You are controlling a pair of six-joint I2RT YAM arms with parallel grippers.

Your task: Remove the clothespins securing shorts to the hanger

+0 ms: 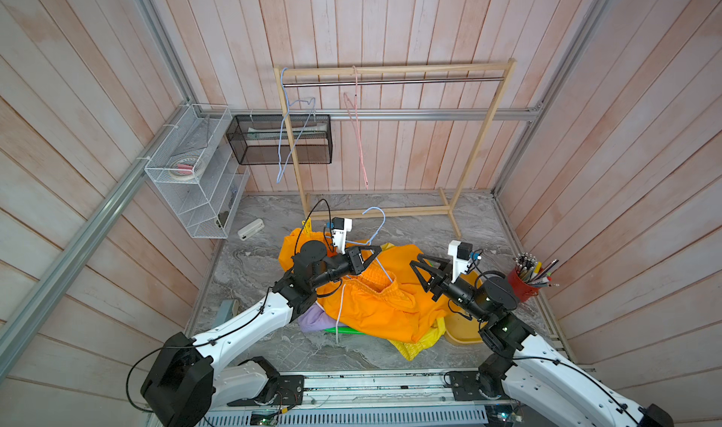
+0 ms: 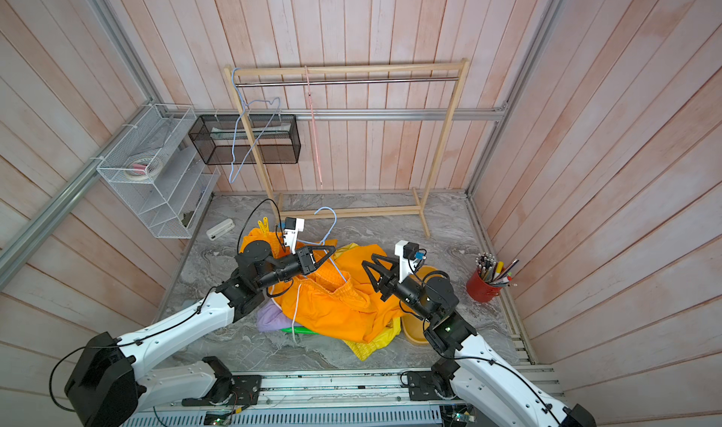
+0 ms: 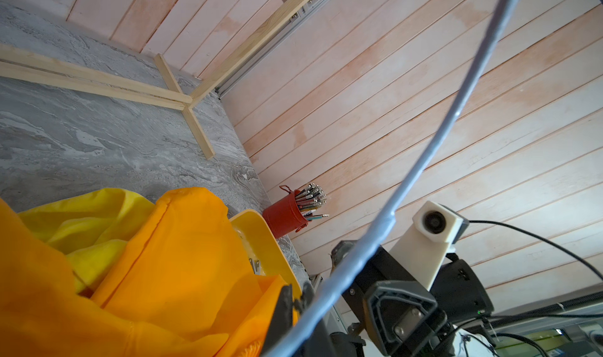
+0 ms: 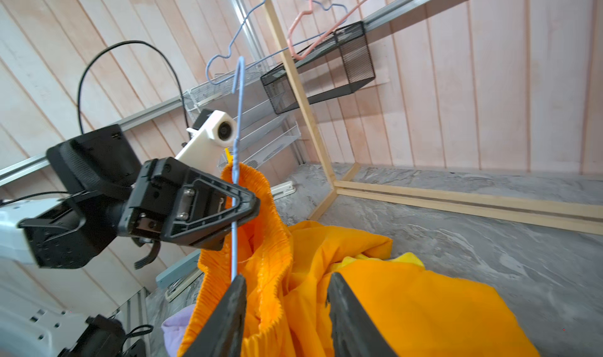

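Orange shorts [image 1: 391, 291] lie bunched on the marble surface, their ribbed waistband [image 4: 270, 281] standing up. A yellow clothespin [image 1: 307, 224] grips the waistband's left end, also visible as a yellow clothespin [image 2: 263, 224] in the top right view. The blue hanger [image 4: 237, 130] stands tilted above the shorts, hook up. My left gripper [image 1: 375, 252] is shut on the hanger's wire, which runs past its fingertips. To the right, over the shorts, my right gripper [image 1: 415, 261] is open, with nothing between its fingers. No clothespin shows near the waistband's right side.
A wooden rack [image 1: 395, 71] at the back carries more hangers. At right stand a red cup of pens [image 1: 524, 280] and a yellow tray [image 1: 462, 329], partly hidden by the right arm. Yellow cloth [image 1: 419, 345] and purple cloth [image 1: 316, 318] lie beneath the shorts.
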